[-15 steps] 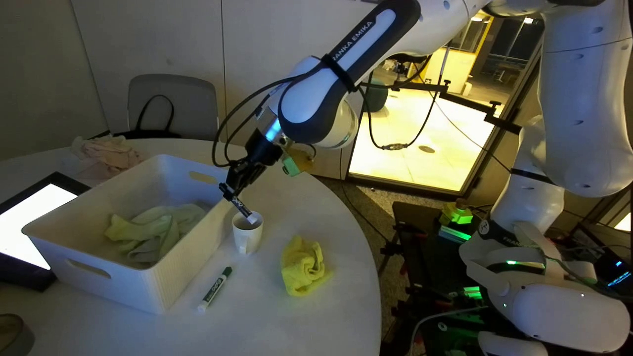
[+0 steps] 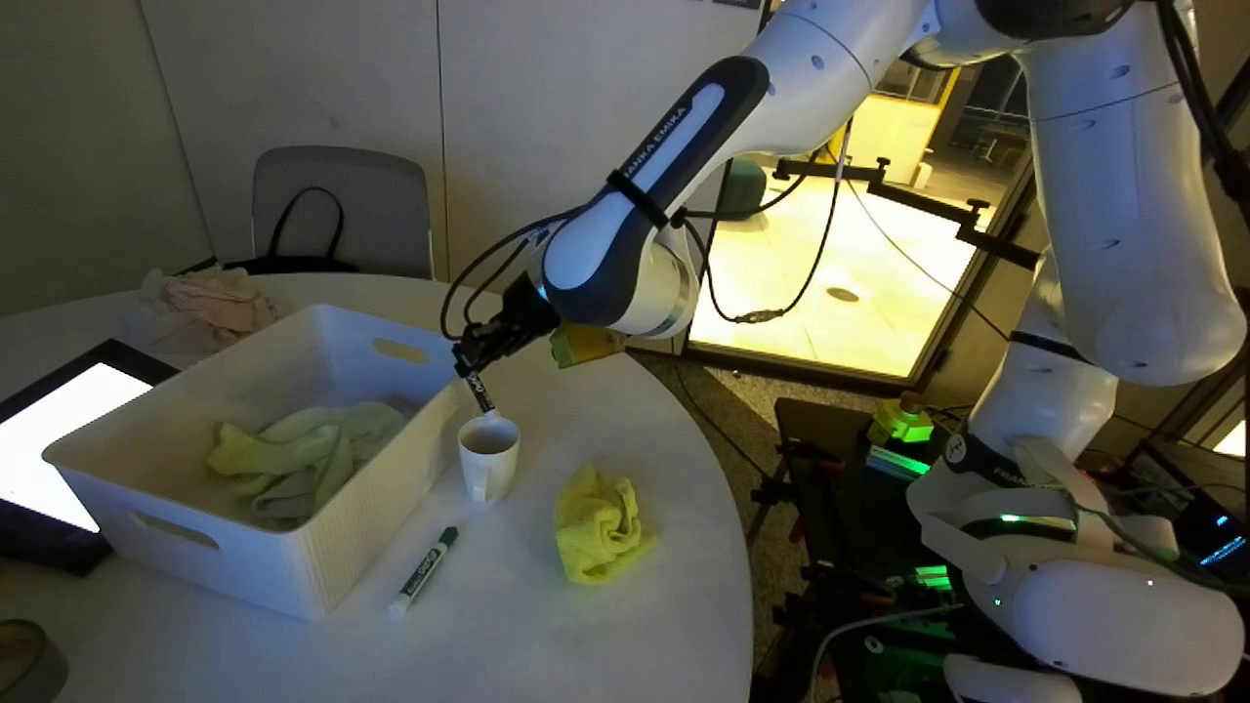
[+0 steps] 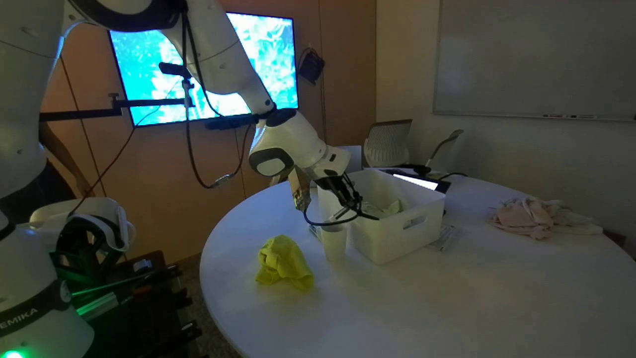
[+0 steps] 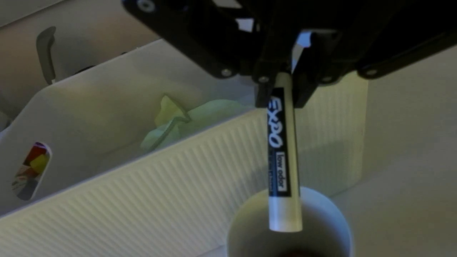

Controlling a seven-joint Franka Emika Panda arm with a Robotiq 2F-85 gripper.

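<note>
Shut on one end of an Expo marker (image 4: 282, 158), my gripper holds it pointing downward in the wrist view. The marker's white lower end overlaps the mouth of the white mug (image 2: 487, 455) in that view. From exterior view 1, the held marker (image 2: 479, 393) slants just above the mug's far rim, its tip close to it. The mug stands upright against the side of the white bin. In exterior view 2 my gripper (image 3: 357, 213) is over the mug (image 3: 334, 241), and the marker is hard to make out.
The white bin (image 2: 340, 560) has pale cloths (image 2: 307, 457) inside. A second marker (image 2: 424, 570) lies on the table before the mug. A crumpled yellow cloth (image 2: 600, 527) sits to the mug's right. A tablet (image 2: 59, 439) is left of the bin. The table's front is clear.
The wrist has tilted and my gripper has shifted slightly right and down. The held marker is steeper now, with its tip higher and farther back over the mug. The mug has stayed put.
</note>
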